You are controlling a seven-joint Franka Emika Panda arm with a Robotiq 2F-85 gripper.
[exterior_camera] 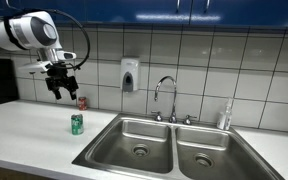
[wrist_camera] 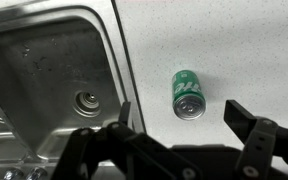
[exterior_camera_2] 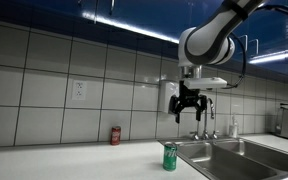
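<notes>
A green can (exterior_camera: 77, 124) stands upright on the white counter, left of the sink. Behind it, closer to the tiled wall, is a red can (exterior_camera: 82, 103); the second exterior view shows this red can (exterior_camera_2: 115, 135) well apart from the green can (exterior_camera_2: 170, 157). My gripper (exterior_camera: 62, 94) hangs in the air above the counter, its fingers open and empty. Seen from the wrist, the green can (wrist_camera: 188, 95) lies below and just beyond the gripper, between the lines of its two fingers and not touched. The red can is outside the wrist view.
A double steel sink (exterior_camera: 134, 147) with a tall faucet (exterior_camera: 165, 95) takes up the middle. A soap dispenser (exterior_camera: 130, 75) hangs on the wall, and a bottle (exterior_camera: 225, 117) stands at the sink's back right. Counter around the green can is clear.
</notes>
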